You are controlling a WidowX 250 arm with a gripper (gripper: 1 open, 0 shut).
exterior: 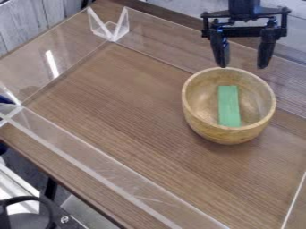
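My gripper (242,57) is at the top right of the camera view, above the far rim of a round wooden bowl (203,116), its two dark fingers wide apart with nothing between them. Inside the bowl lies a green rectangular block (228,106), lengthwise toward the camera.
The wooden tabletop (120,143) is mostly clear around the bowl. A small clear angular object (110,25) is at the back left. Dark curved items (30,211) are at the lower left, beyond the table's edge.
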